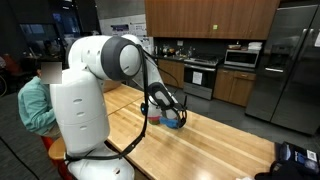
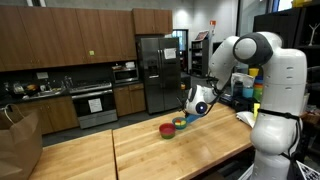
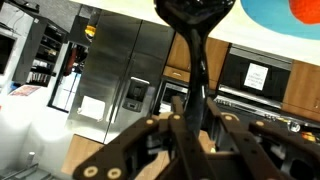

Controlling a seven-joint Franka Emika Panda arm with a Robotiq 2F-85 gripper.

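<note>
In the wrist view my gripper is shut on the thin handle of a dark, spoon-like utensil, whose rounded end reaches the top edge. From the side, the gripper hangs low over the table, just above a blue-green bowl. Part of a light blue round surface with an orange-red thing in it shows at the wrist view's upper right. A red bowl stands beside the blue-green bowl. The contents of both bowls are too small to make out.
The wooden table is mostly bare to the right of the bowls in exterior view 1. A dark object lies at its far right edge. A brown paper bag stands at the left in exterior view 2.
</note>
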